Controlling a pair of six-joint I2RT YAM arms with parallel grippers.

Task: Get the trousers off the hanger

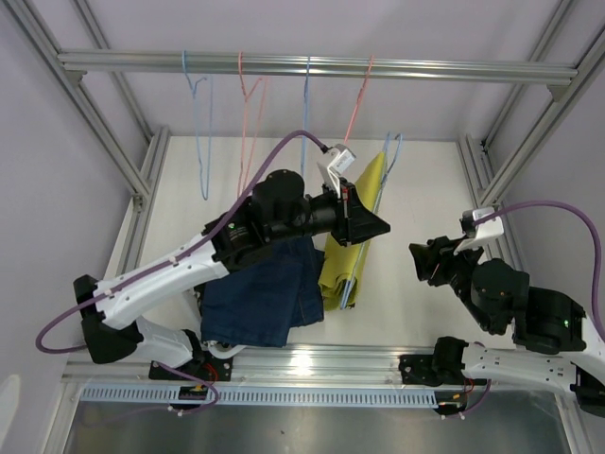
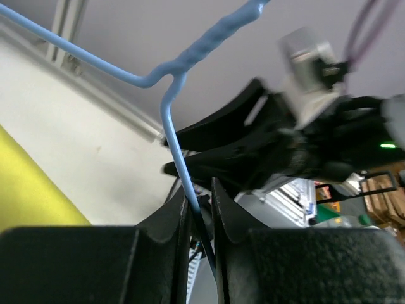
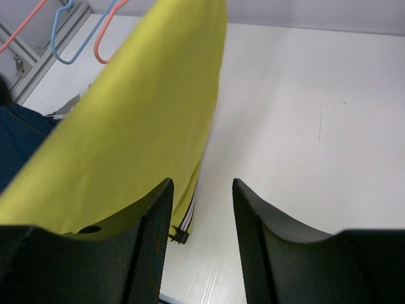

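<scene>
Yellow trousers [image 1: 340,270] hang folded over a blue hanger [image 2: 174,114], lower than the rail and behind my left gripper [image 1: 354,218]. In the left wrist view my left gripper is part open around the hanger's wire, the yellow cloth beside it. My right gripper [image 1: 430,260] is at the right, apart from the trousers; in the right wrist view it [image 3: 202,190] is open with nothing between its fingertips, the yellow cloth filling the left of that view.
Several empty blue and pink hangers hang from the metal rail [image 1: 151,62]. Folded dark blue jeans [image 1: 246,312] lie on the white board [image 1: 440,180] at lower left. The board's right part is clear.
</scene>
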